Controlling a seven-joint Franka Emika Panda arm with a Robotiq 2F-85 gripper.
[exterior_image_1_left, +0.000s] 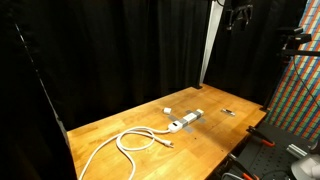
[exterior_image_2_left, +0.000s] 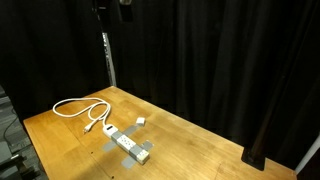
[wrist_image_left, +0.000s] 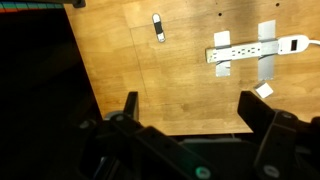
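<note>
A white power strip (wrist_image_left: 243, 51) is held to the wooden table by strips of grey tape (wrist_image_left: 266, 49). Its white cord (exterior_image_1_left: 125, 148) loops over the table, and a plug (exterior_image_1_left: 167, 143) lies near the strip. Close beside the strip rests a small white block (wrist_image_left: 264, 90), perhaps an adapter. A small dark object with light ends (wrist_image_left: 158, 27) lies apart from them. High above the table, my gripper is open, its two black fingers (wrist_image_left: 250, 103) wide apart with only table visible between them.
Much of the wooden table (exterior_image_2_left: 195, 140) is bare. Black curtains (exterior_image_1_left: 120, 60) hang behind it. In exterior view 2, a dark object (exterior_image_2_left: 253, 157) stands at the table's right edge.
</note>
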